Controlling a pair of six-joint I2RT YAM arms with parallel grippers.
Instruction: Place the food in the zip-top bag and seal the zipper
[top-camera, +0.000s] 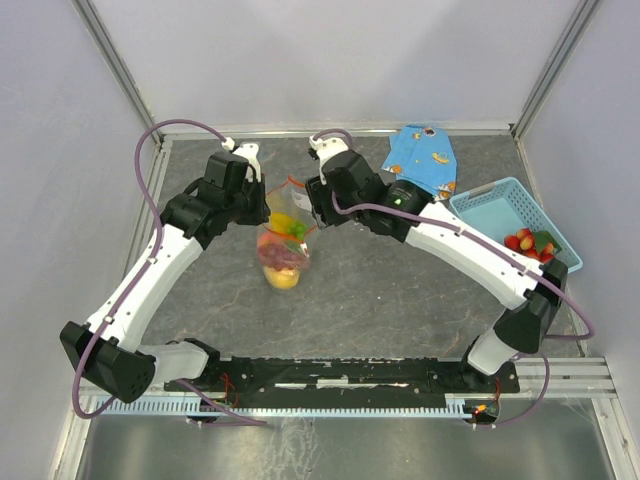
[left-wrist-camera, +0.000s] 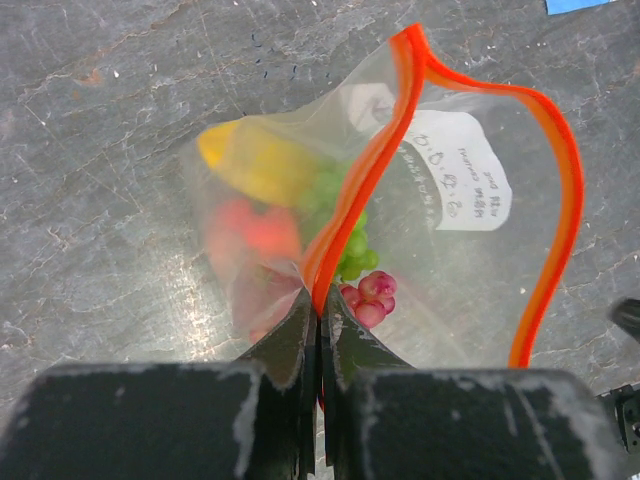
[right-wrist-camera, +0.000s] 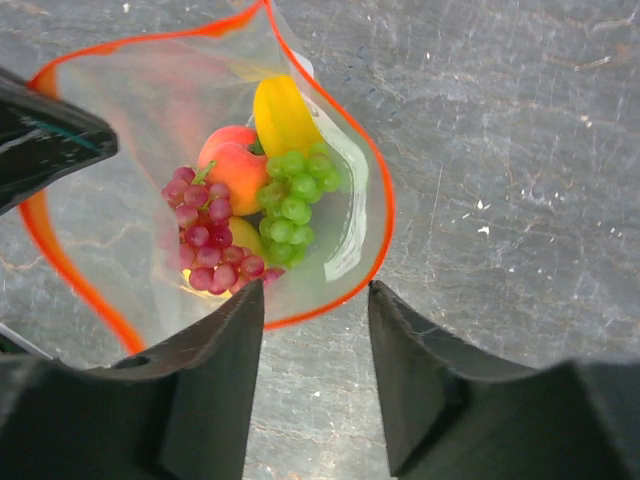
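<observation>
The clear zip bag (top-camera: 283, 262) with orange zipper edges hangs upright between my grippers, holding a banana (right-wrist-camera: 283, 118), peach (right-wrist-camera: 237, 172), green grapes (right-wrist-camera: 294, 210), red grapes (right-wrist-camera: 203, 240) and yellow fruit. My left gripper is shut on the orange rim at one side of the bag's mouth. My right gripper stands part open just beside the rim; whether anything lies between its fingers is hard to tell. The bag's mouth gapes in both wrist views.
A blue cloth (top-camera: 420, 155) with printed shapes lies at the back right. A light blue basket (top-camera: 484, 213) holding more fruit sits at the right. The grey table is clear in front.
</observation>
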